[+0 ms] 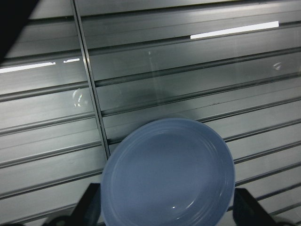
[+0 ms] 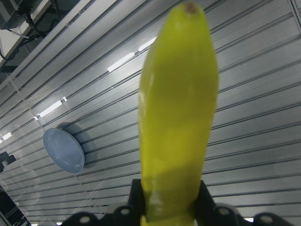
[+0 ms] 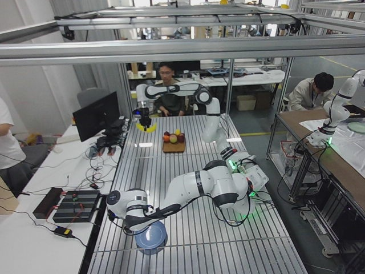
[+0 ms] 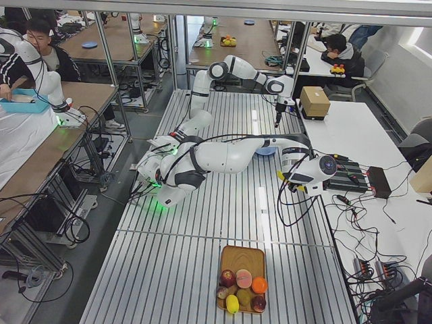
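A blue plate (image 3: 150, 236) lies on the slatted metal table near the front in the camera left view. My left gripper is above it, pointing down, its dark fingers at either side of the plate's image in the left wrist view; it appears open, with nothing seen held. My right gripper is shut on a yellow banana (image 2: 176, 117), held in the air at the back of the camera left view, with the plate (image 2: 63, 149) lying below and away from it.
A wooden tray (image 4: 236, 254) of several fruits sits on the table near the right arm. Much of the slatted table is bare. A white side desk (image 3: 45, 245) with cables and power boxes runs along the edge, beside a monitor.
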